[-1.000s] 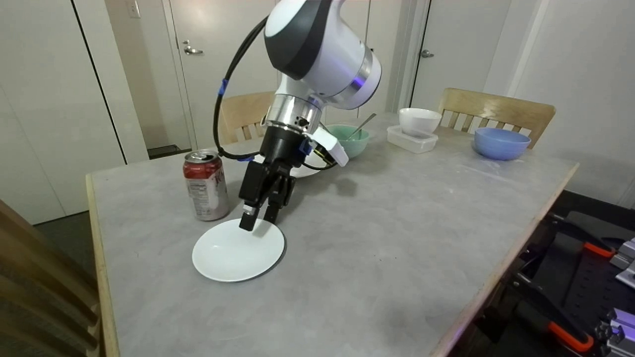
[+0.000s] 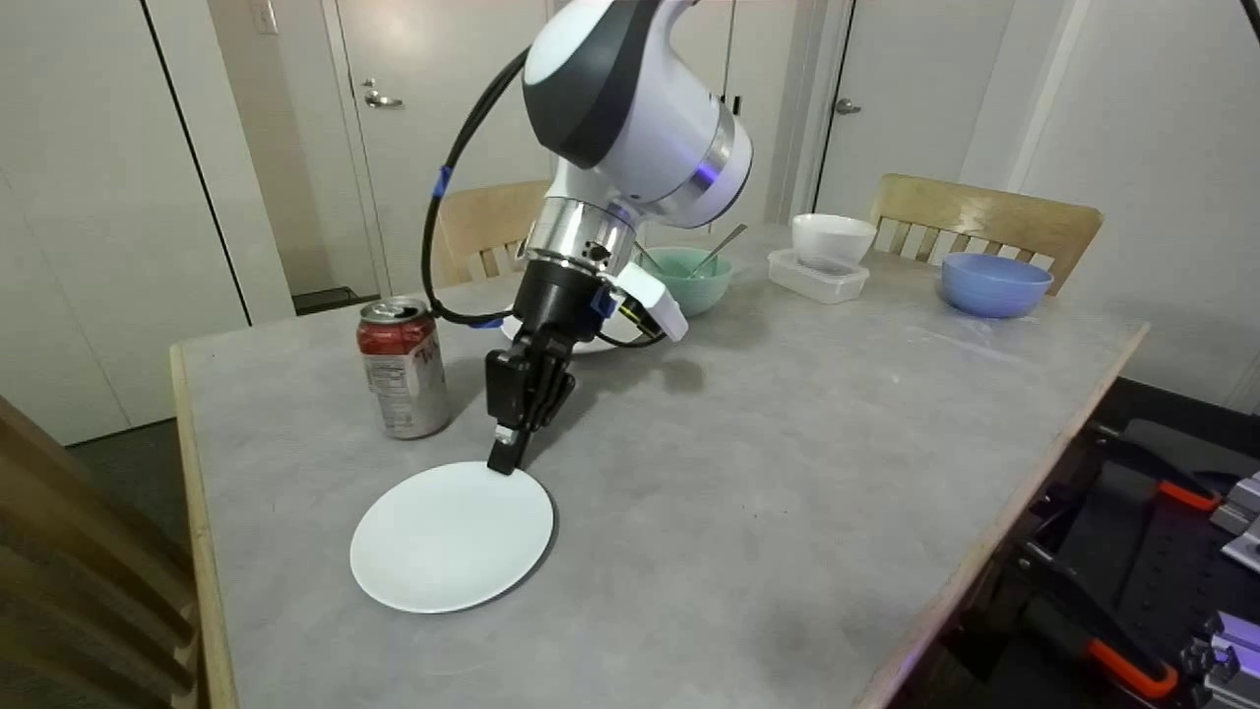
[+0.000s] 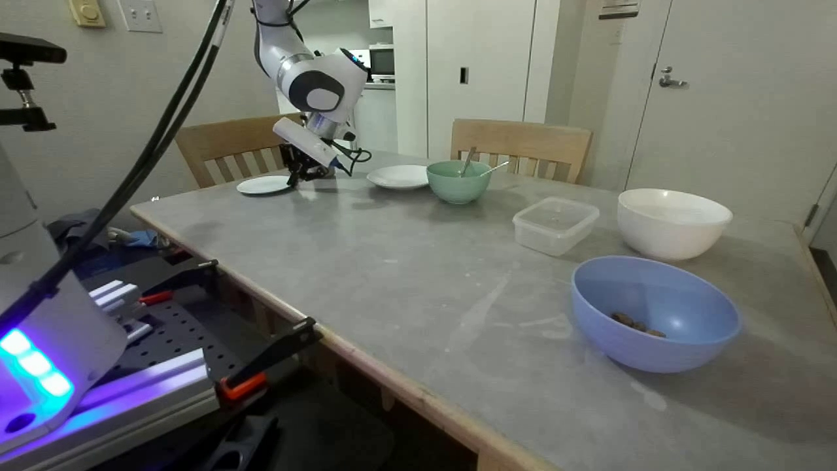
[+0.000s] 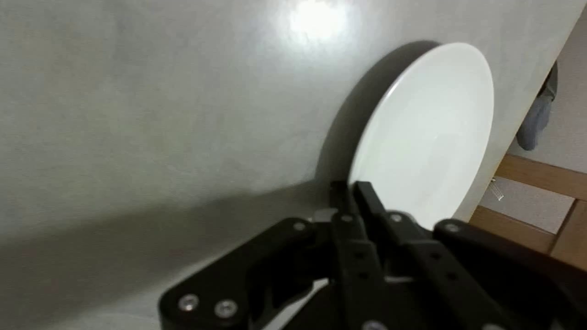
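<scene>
A white plate (image 2: 449,544) lies near the table's left end; its near face fills the right of the wrist view (image 4: 440,121). My gripper (image 2: 505,461) points down at the plate's rim, on the side toward the arm. In the wrist view its black fingertips (image 4: 364,189) are together at the rim, and no object shows clearly between them. Beside the plate stands a red and silver can (image 2: 404,376), upright and apart from the gripper.
Behind the arm are another white plate (image 3: 398,177) and a green bowl (image 3: 459,187) with utensils. Farther along sit a clear container (image 3: 555,227), a white bowl (image 3: 673,227) and a blue bowl (image 3: 655,314) holding small brown pieces. Mid-table is clear.
The gripper's fingers have closed from apart to together. The plate has slid away from the arm, toward the front in exterior view 1, and the can has shifted slightly left.
</scene>
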